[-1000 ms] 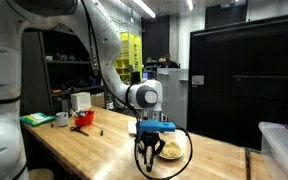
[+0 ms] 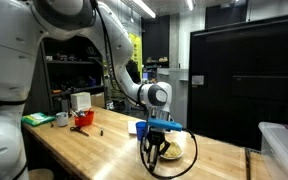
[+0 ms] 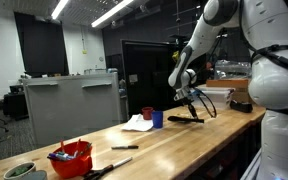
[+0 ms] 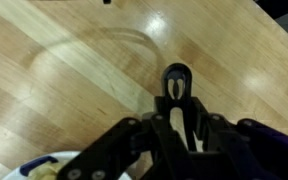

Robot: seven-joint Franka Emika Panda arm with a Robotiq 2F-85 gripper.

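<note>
In exterior view 1 my gripper points down just above the wooden table, left of a bowl with yellowish contents. The wrist view shows the gripper shut on a slim dark handle with a rounded end. The handle's lower part is hidden by the gripper. Part of the bowl, white with a blue rim, lies at the lower left of that view. From the other side, my gripper stands at the table's far end; the held thing is too small to make out there.
A red basket with items stands near the table's edge, with dark-handled tools beside it. A blue cup, a red cup and a white cloth lie farther back. In the middle of the table lies a black marker.
In exterior view 1 the wrist has shifted slightly to the right, and the upper arm has swung with it. The bowl has stayed in place.
</note>
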